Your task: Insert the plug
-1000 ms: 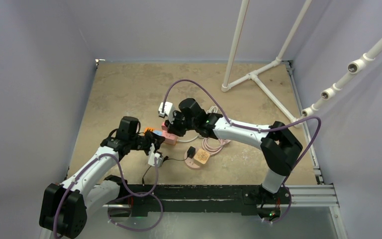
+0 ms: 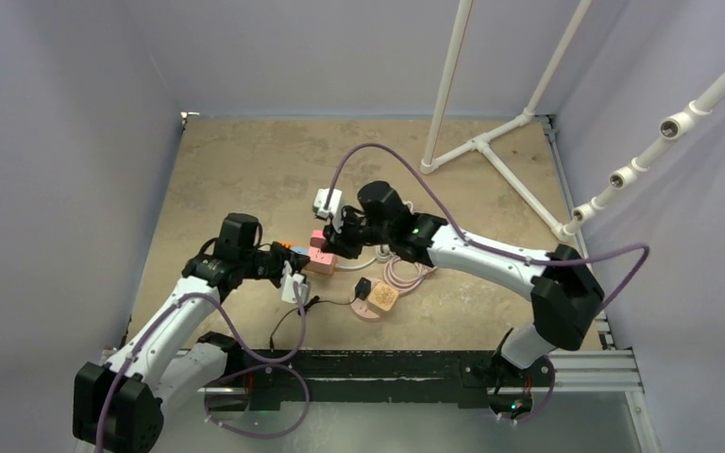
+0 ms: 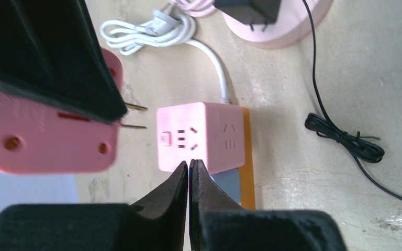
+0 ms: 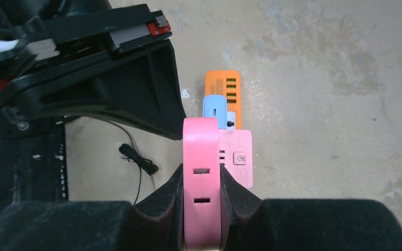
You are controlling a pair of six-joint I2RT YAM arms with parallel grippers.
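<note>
A pink plug with two metal prongs is held in my right gripper, shut on it. In the left wrist view its prongs point toward a pink socket block, apart from it. That block stands with a blue piece and an orange strip at the table's centre. My left gripper is shut, nothing seen between its fingers, just left of the block.
A white coiled cable, a black adapter on a pink round base, a wooden block and a black cord lie nearby. The back of the table is clear.
My right arm, with the plug, has moved right and slightly back from the socket block. My left arm has shifted slightly left and up in the top view.
</note>
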